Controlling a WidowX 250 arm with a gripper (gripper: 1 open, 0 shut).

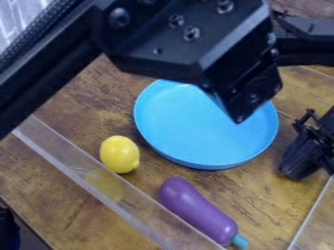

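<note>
The black robot arm spans the top of the view. Its gripper (310, 146) is low at the right edge, beside a blue plate (196, 132); a dark shape there is hard to separate from the fingers, and I cannot see clearly what lies between them. A yellow lemon (119, 153) lies left of the plate. A purple toy eggplant (196, 210) with a teal tip lies in front of the plate.
A clear plastic strip (59, 151) runs diagonally along the lower left. Bare wooden table shows at the upper left and around the eggplant. The plate is empty where visible.
</note>
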